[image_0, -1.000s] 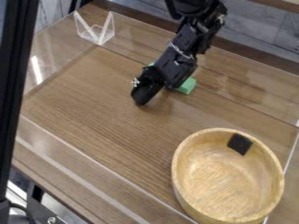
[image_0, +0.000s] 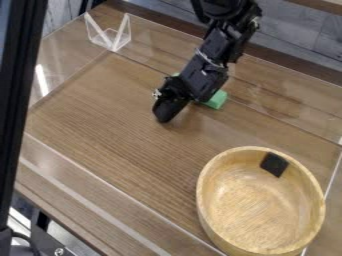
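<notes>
My black gripper (image_0: 168, 104) is low over the middle of the wooden counter, its tip pointing down and toward the lower left. It looks shut, and I see nothing between its fingers. A green block (image_0: 217, 100) lies just right of the gripper, partly hidden behind it.
A large tan round bowl (image_0: 262, 215) with a black patch (image_0: 274, 164) on its rim fills the lower right. A clear angular object (image_0: 110, 33) stands at the back left. The left and front of the counter (image_0: 107, 130) are otherwise bare.
The arm has shifted slightly. A bit of green that showed left of the wrist a second ago still shows there.
</notes>
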